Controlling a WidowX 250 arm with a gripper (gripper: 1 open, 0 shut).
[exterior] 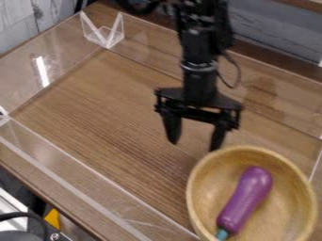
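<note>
A black robot arm comes down from the top centre to a black gripper (191,128), open above the wooden table (88,132), its two fingers hanging apart just behind a light wooden bowl. The bowl (212,184) sits at the lower right, cut off by the frame's bottom. Inside it lies a purple eggplant-like object (248,194) with a teal tip. The view is somewhat blurred.
A white wire-like object (104,30) stands at the back left. The left and middle of the table are clear. Dark areas and cables show beyond the table's lower-left edge.
</note>
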